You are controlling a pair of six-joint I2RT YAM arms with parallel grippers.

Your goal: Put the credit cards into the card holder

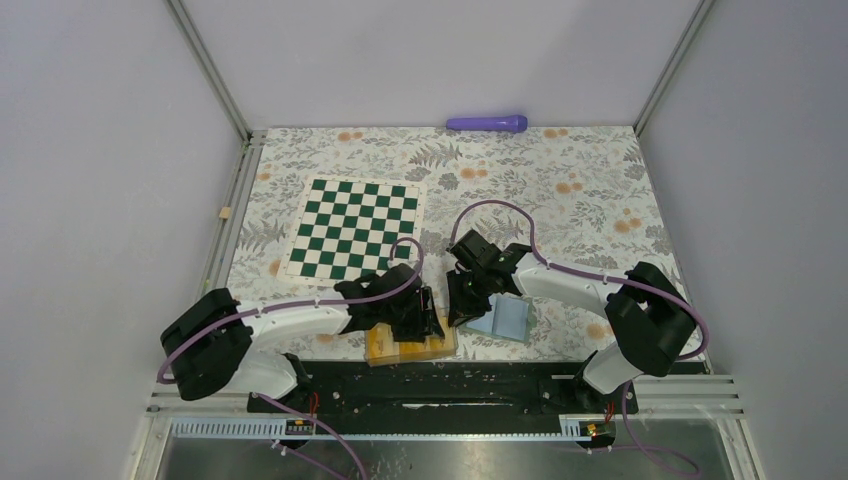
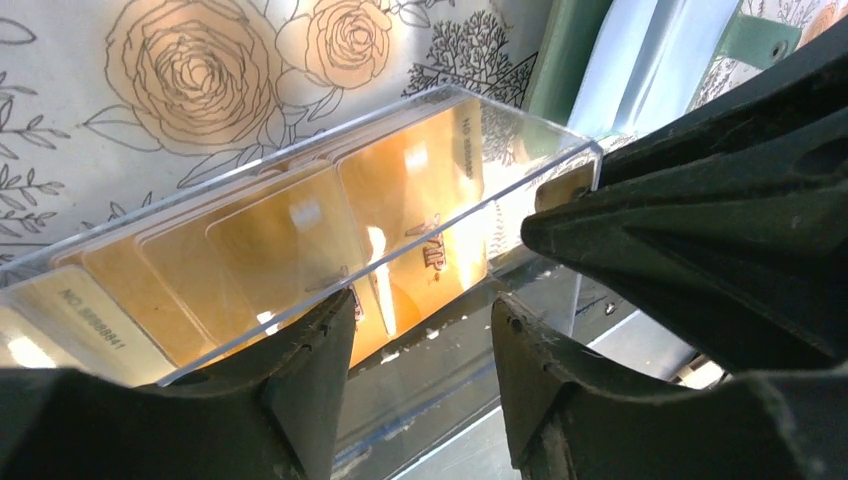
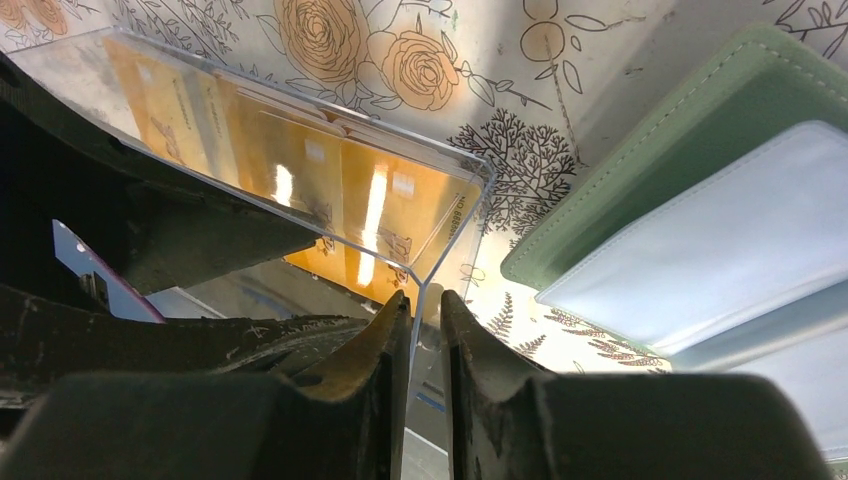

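Observation:
A clear plastic case [image 1: 382, 355] holds several gold cards [image 2: 405, 170] at the table's front edge, under both arms. My left gripper is open over the case's front part, nothing held between its fingers. My right gripper sits at the case's right end, its fingers slightly apart on either side of the clear wall; whether they grip it I cannot tell. The green card holder [image 3: 630, 165], with pale sleeves [image 3: 700, 230], lies just right of the case.
A checkerboard [image 1: 355, 215] lies at the back left and a purple microphone [image 1: 485, 124] along the back edge. The back right of the table is clear. The two wrists nearly touch.

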